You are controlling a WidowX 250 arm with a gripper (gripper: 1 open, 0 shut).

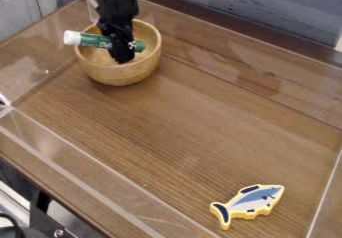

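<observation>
A wooden bowl (123, 72) sits at the upper left of the wooden table. A green cylinder with a white end (83, 39) lies tilted over the bowl. My black gripper (120, 48) reaches down from the top into the bowl and is shut on the cylinder; its fingertips are partly hard to make out against the bowl's interior.
A yellow and blue fish-shaped piece (249, 202) lies at the lower right. The middle and right of the wooden table (214, 112) are otherwise clear. Walls border the back and left side.
</observation>
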